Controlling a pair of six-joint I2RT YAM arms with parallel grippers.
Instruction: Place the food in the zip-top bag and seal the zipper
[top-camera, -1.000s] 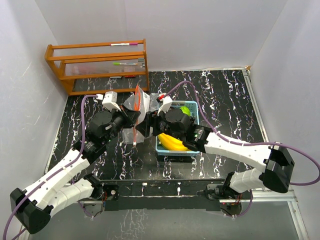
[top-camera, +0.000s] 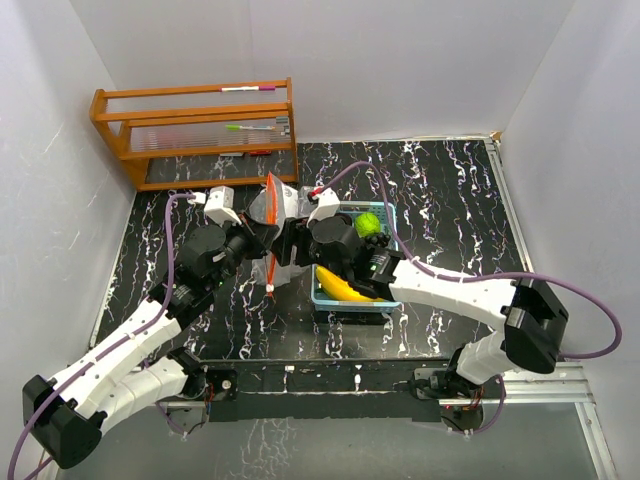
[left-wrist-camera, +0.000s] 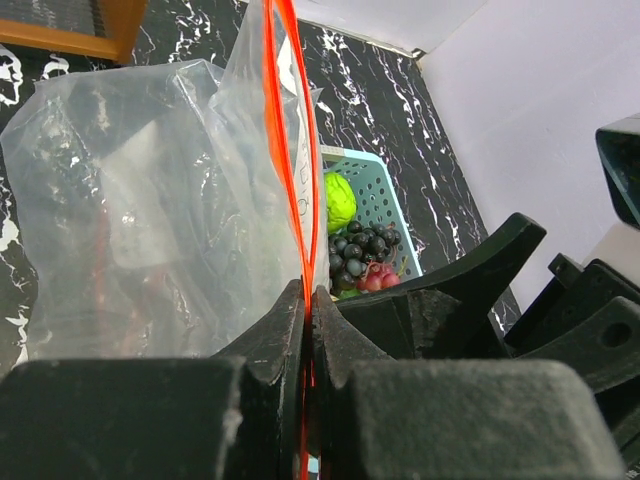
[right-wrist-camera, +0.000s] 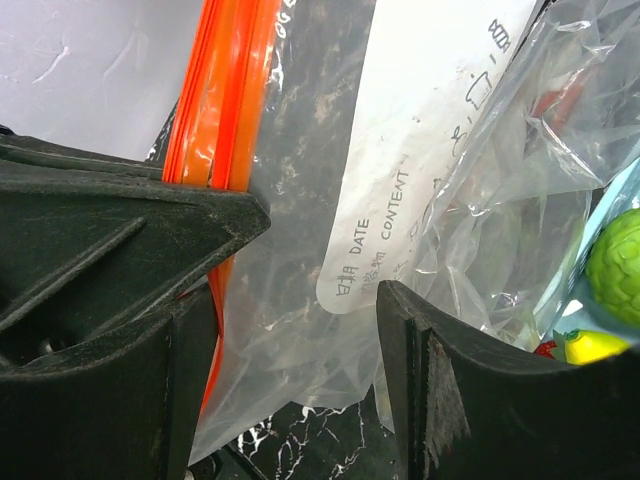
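The clear zip top bag (top-camera: 282, 205) is held upright, and its orange zipper (left-wrist-camera: 282, 130) runs between the fingers of my left gripper, which is shut on it. My right gripper stands open from the right, its fingers (right-wrist-camera: 470, 390) apart with the bag's orange edge and a clear lower part of the bag in the gap. The left gripper's finger (right-wrist-camera: 130, 215) crosses the zipper there. Through the film something reddish (left-wrist-camera: 100, 250) shows faintly; whether it lies inside or behind is unclear.
Right of the bag, under my right arm, is a light blue basket (top-camera: 393, 215) holding a green ball-shaped food (top-camera: 367, 224), a yellow banana-like food (top-camera: 340, 287) and dark grapes (left-wrist-camera: 360, 250). A wooden rack (top-camera: 210, 115) stands at the back left. Free table lies far right.
My right arm has shifted a little left and back, bringing its gripper closer to the bag's zipper. The left arm has barely moved and stays on the zipper.
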